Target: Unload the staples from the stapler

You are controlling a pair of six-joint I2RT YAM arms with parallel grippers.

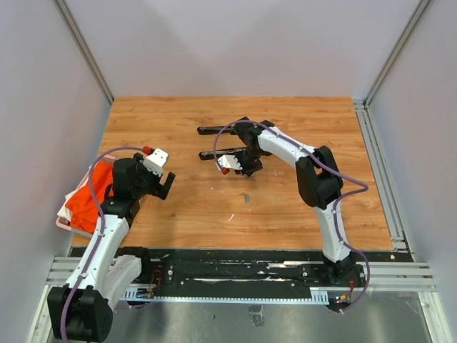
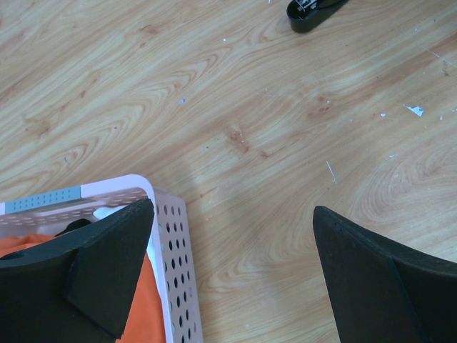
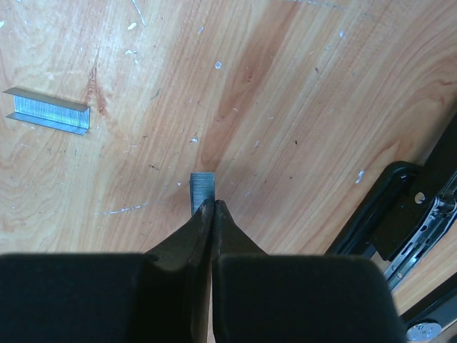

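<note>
In the right wrist view my right gripper is shut on a short grey staple strip (image 3: pixel 202 184), whose end stands out past the fingertips. A second staple strip (image 3: pixel 50 111) lies on the wood at upper left, also seen as a small grey patch (image 1: pixel 247 198) in the top view. The black stapler (image 3: pixel 421 207) lies to the right of that gripper, opened out, its two long parts partly under the arm from above. My left gripper stands open over the basket's edge, with nothing between its fingers.
A pink basket (image 2: pixel 175 264) holding orange cloth (image 2: pixel 146 307) stands at the table's left, beneath the left gripper. Small paper scraps (image 2: pixel 414 110) dot the wooden table (image 1: pixel 300 221). Its front and right areas are clear.
</note>
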